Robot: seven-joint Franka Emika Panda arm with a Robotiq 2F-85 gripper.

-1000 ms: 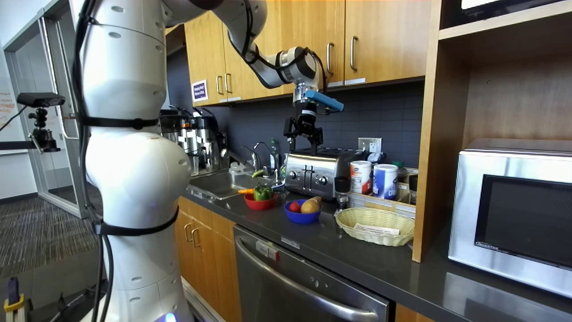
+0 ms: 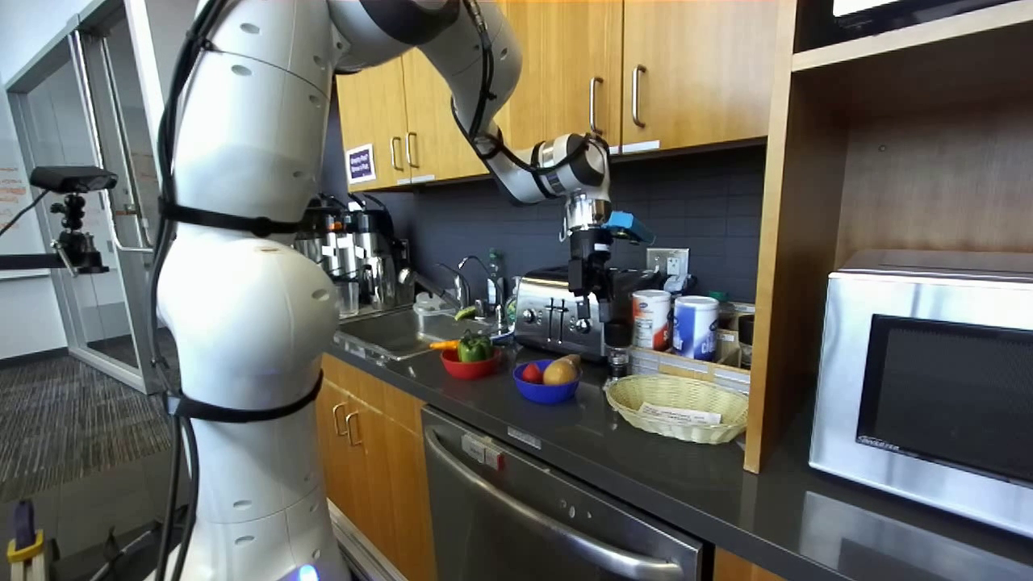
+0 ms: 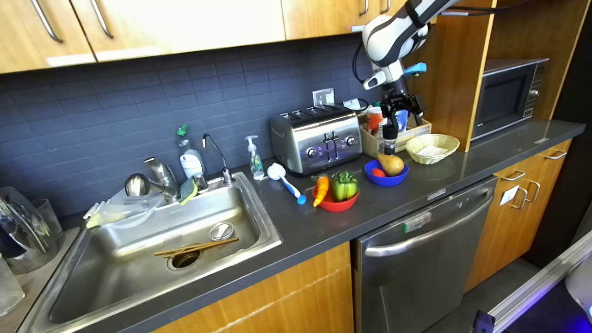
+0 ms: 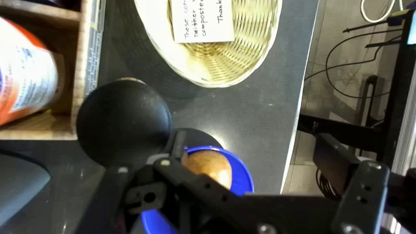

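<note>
Above the counter my gripper (image 3: 405, 117) points downward beside the toaster, its fingers spread and nothing visible between them. In the wrist view the two fingers stand wide apart, one at the left and one at the right. A pepper grinder (image 3: 387, 145) with a black cap (image 4: 123, 121) stands upright just below the gripper; in the wrist view its cap is close to the left finger. Nearby, a blue bowl (image 2: 545, 391) holds a pear (image 3: 391, 164) and a red item (image 3: 378, 172). Whether a finger touches the grinder I cannot tell.
A wicker basket (image 2: 678, 407) with a paper note lies right of the grinder. Behind stands a wooden box (image 3: 369, 143) with canisters. The toaster (image 3: 315, 141), a red bowl (image 3: 336, 206) with a pepper and carrot, and the sink (image 3: 258, 213) lie to the left. The front counter strip is clear.
The gripper has moved right and lower, from above the toaster to above the grinder, and has turned about its wrist. The bowls and basket have not moved.
</note>
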